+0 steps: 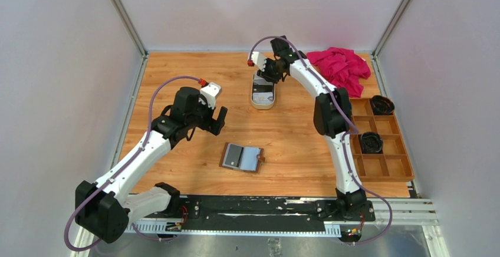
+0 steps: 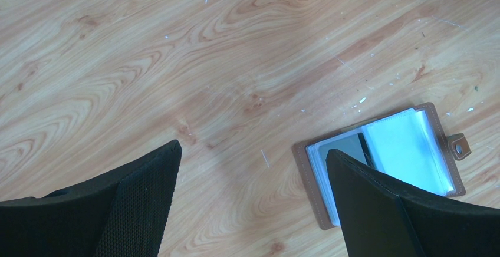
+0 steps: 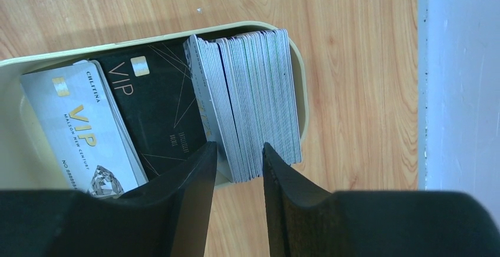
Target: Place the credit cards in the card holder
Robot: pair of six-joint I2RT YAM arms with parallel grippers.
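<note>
A cream box (image 1: 263,104) holds credit cards: a packed upright stack (image 3: 259,98), flat white VIP cards (image 3: 76,121) and a black card (image 3: 153,104). Above it, my right gripper has its fingers part open at the lower edge of the stack; whether they touch a card is unclear. My left gripper hangs open and empty over the table, up and left of the brown card holder (image 1: 242,157), which lies open with pale blue sleeves (image 2: 407,145) and a dark grey section.
A pink cloth (image 1: 339,68) lies at the back right. A wooden compartment tray (image 1: 389,162) with black coils (image 1: 371,143) stands along the right edge. The table (image 1: 295,139) between box and holder is clear, as is its left part.
</note>
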